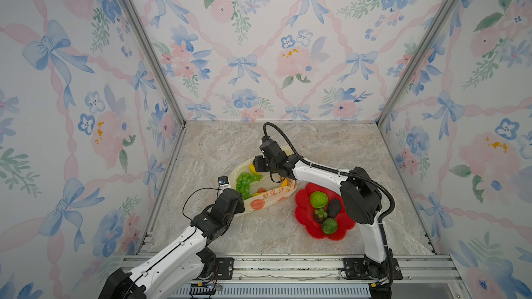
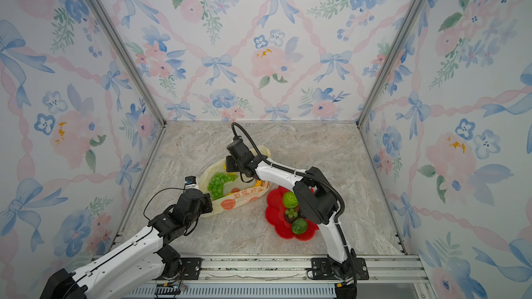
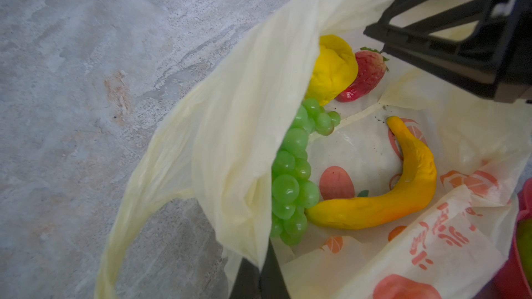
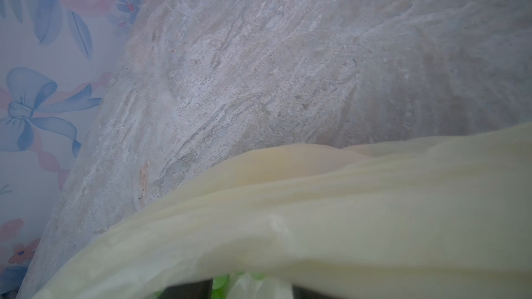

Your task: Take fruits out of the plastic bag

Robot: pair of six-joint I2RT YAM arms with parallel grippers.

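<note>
The cream plastic bag [image 3: 238, 133] lies with its mouth held apart. My left gripper is shut on its near-left edge. Inside are green grapes [image 3: 288, 188], a yellow fruit [image 3: 332, 69], a red strawberry [image 3: 363, 76] and a banana [image 3: 388, 205]. My right gripper [image 1: 259, 164] reaches into the far side of the bag; in the left wrist view its dark fingers [image 3: 421, 44] are just above the strawberry. The bag's rim hides much of the right wrist view, where the finger parts stand apart at the bottom edge. Their tips and any grasp are hidden.
A red scalloped bowl [image 1: 303, 218] stands right of the bag, holding a green fruit [image 1: 318, 200], a dark avocado-like fruit [image 1: 333, 207], a mangosteen-like fruit [image 1: 320, 215] and a small watermelon [image 1: 329, 226]. The table behind the bag is clear.
</note>
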